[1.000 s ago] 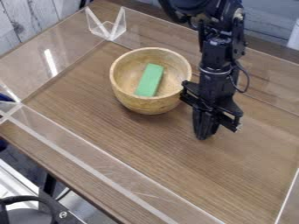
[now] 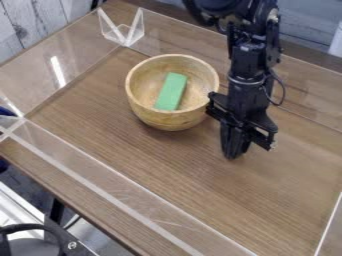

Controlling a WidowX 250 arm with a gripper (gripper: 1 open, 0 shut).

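The black robot arm hangs from the top centre, its gripper (image 2: pixel 233 146) low over the wooden table, right of a light wooden bowl (image 2: pixel 171 118). The gripper looks shut; nothing clear shows between its fingers, though the tips are dark and small. A green block (image 2: pixel 171 92) lies inside the bowl.
The wooden table (image 2: pixel 160 190) is clear in front and to the right. A clear plastic piece (image 2: pixel 123 30) sits at the back left. Part of another black device (image 2: pixel 27 240) shows at the bottom left corner.
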